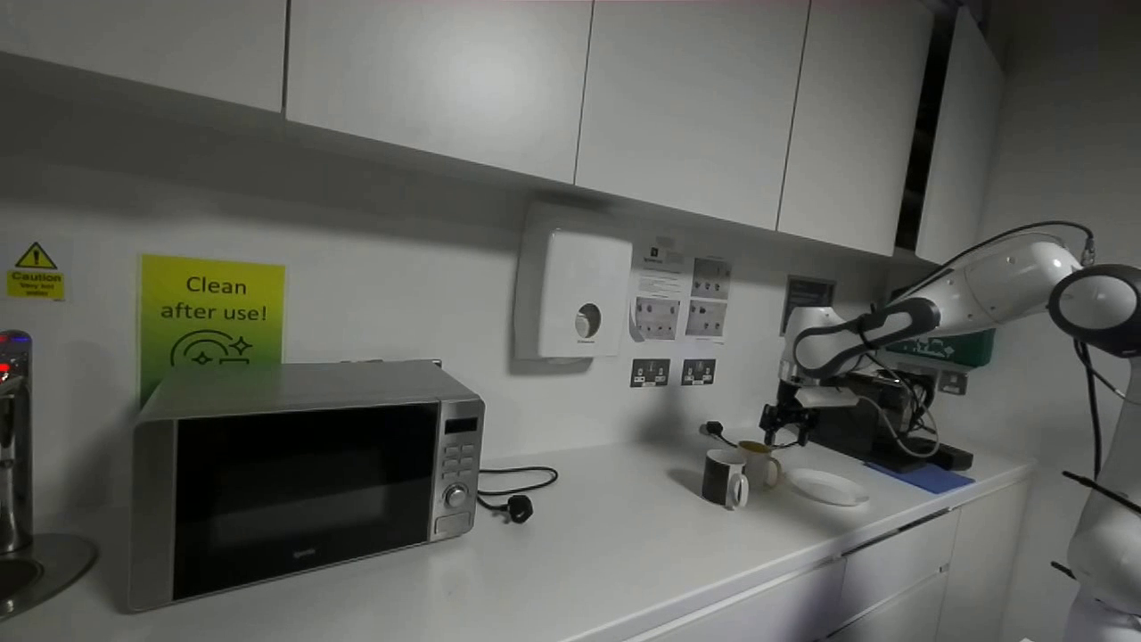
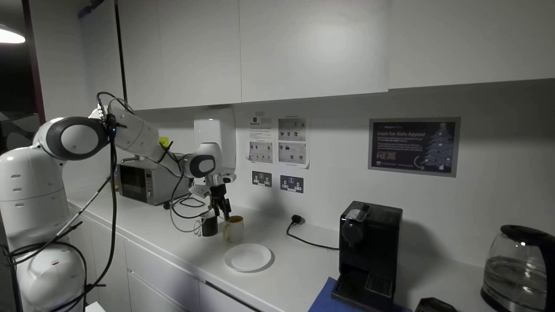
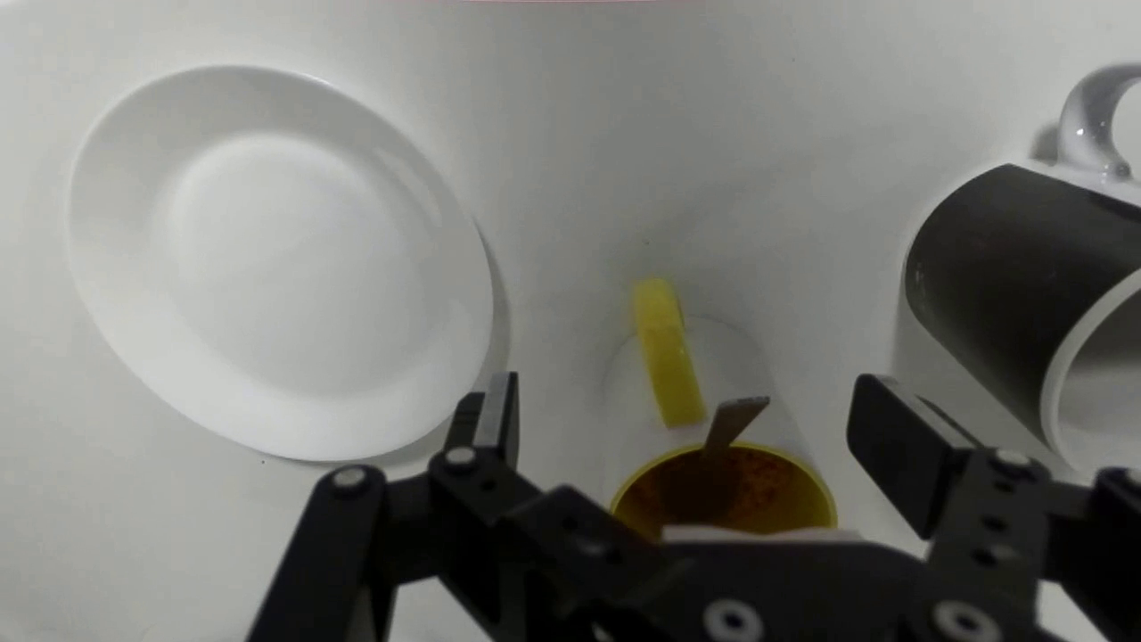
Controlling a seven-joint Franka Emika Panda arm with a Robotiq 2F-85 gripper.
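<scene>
My gripper is open, its fingers spread wide with nothing gripped. A white mug with a yellow handle (image 3: 665, 369) and yellow inside stands upright below and between the fingers in the wrist view. Some tool or stirrer (image 3: 734, 419) sticks up from inside it, over an orange-brown content. To the right in that view is a black-and-white mug (image 3: 1016, 278), and to the left lies an empty white plate (image 3: 278, 257). From outside, the gripper (image 2: 220, 213) hangs just above the yellow-handled mug (image 2: 233, 229), beside the black mug (image 2: 209, 225).
A microwave (image 1: 305, 481) sits on the counter's left, with its loose plug (image 1: 519, 508) beside it. The coffee machine (image 2: 369, 249) stands on a blue mat (image 2: 321, 300), with a glass kettle (image 2: 515, 275) farther right. Bare counter (image 1: 610, 546) lies between microwave and mugs.
</scene>
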